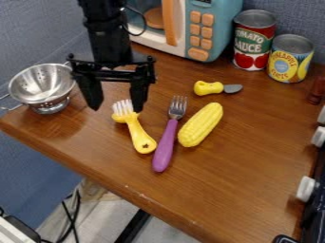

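My black gripper [116, 93] hangs open over the table's left part, fingers pointing down, just above and left of the yellow-handled brush-like utensil [136, 130]. A purple-handled fork [165, 147] lies to its right, and a yellow corn cob [200, 124] lies right of the fork. A small yellow-handled tool [208, 88] with a metal end lies farther back. A steel colander [40, 84] sits at the table's left edge, beside the gripper.
A toy microwave [187, 27] and two cans, tomato [253, 43] and yellow [290, 61], stand at the back. A black appliance [311, 190] lines the right edge. The table's front [210, 199] is clear.
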